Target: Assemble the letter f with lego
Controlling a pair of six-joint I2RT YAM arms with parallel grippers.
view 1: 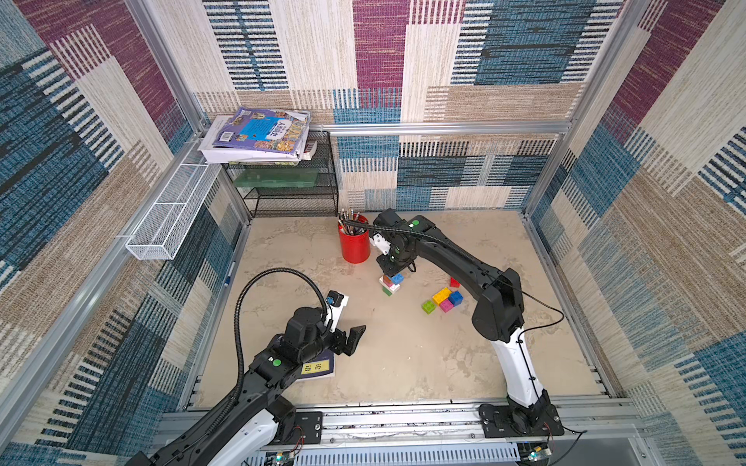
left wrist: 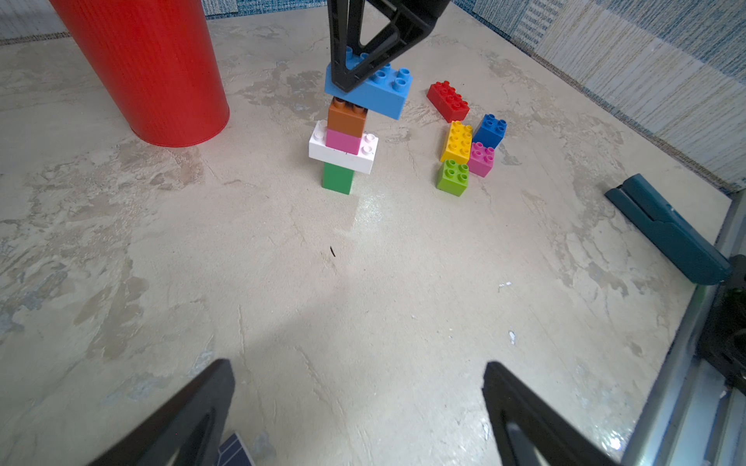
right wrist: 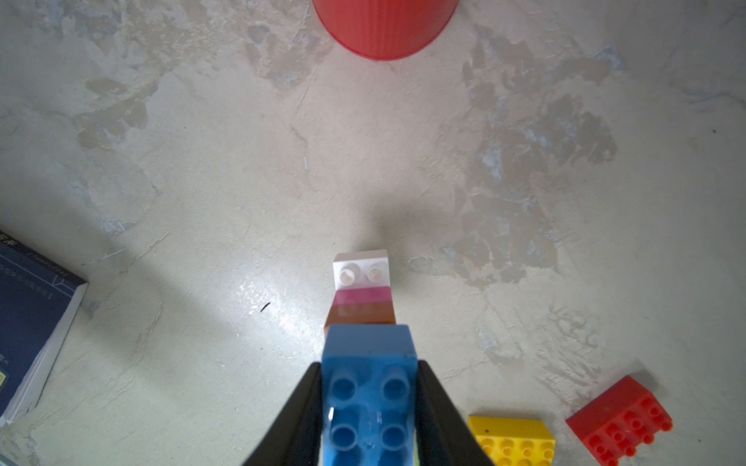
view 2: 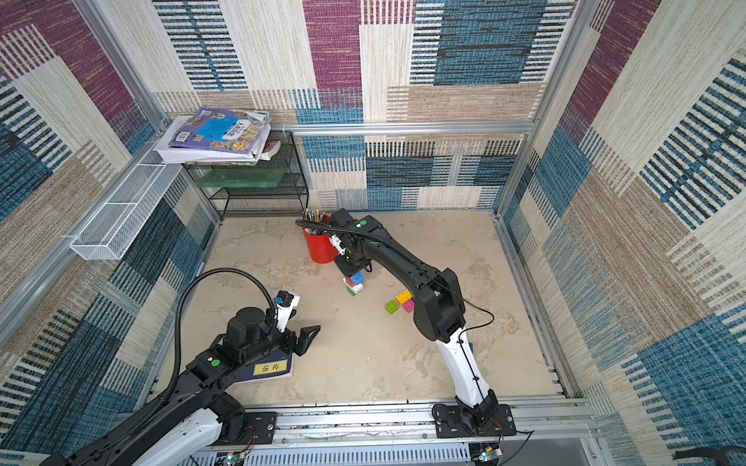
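Note:
A stack stands upright near the red cup: green (left wrist: 338,178), white (left wrist: 318,143), pink (left wrist: 342,139) and orange (left wrist: 346,116) bricks, with a light blue brick (left wrist: 380,97) on or just above its top. My right gripper is round that blue brick, its fingers at both sides; in the left wrist view it comes from above. My left gripper stands open with nothing between its fingers, low at the front left.
Loose red (left wrist: 447,101), yellow (left wrist: 457,142), dark blue, pink and lime bricks lie right of the stack. The red cup (view 1: 354,247) of brushes is behind, a book (view 1: 318,369) at the front left. The front middle is clear.

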